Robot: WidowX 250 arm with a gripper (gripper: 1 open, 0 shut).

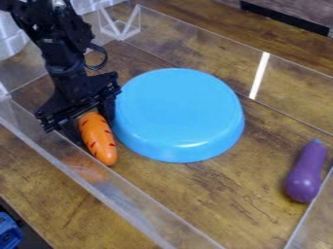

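Note:
A black robot arm reaches from the top left down to an orange toy carrot (99, 141) with dark stripes. The gripper (81, 112) is low over the carrot's leafy top end, which it hides; whether its fingers are open or shut on it is hard to tell. Just right of the gripper lies an upturned light blue round bowl or disc (178, 112). A purple eggplant (305, 173) rests at the right.
Clear plastic walls (143, 209) border the wooden floor of the workspace along the lower left and right. A blue object (7, 233) sits outside at the bottom left. Bare floor lies below and right of the blue disc.

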